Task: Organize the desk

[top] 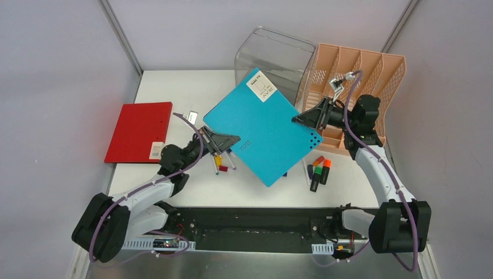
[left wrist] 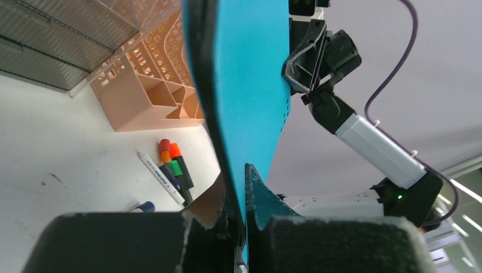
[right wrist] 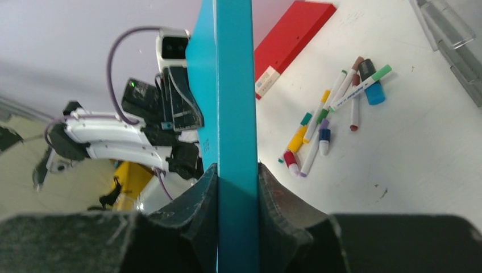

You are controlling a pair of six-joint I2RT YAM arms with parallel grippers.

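Observation:
A blue binder (top: 273,139) hangs over the middle of the desk, held by both arms. My left gripper (top: 232,141) is shut on its lower-left edge, and my right gripper (top: 299,120) is shut on the opposite side. In the right wrist view its blue spine (right wrist: 236,114) runs between the fingers. A red binder (top: 134,131) lies flat at the left. Scattered markers (right wrist: 355,108) lie on the desk beneath the blue binder, with thicker markers (top: 318,177) at the right.
A clear tray (top: 270,46) and a peach divided organizer (top: 383,70) stand at the back right. The white desk (top: 186,87) is bare at the back left and along much of the front edge.

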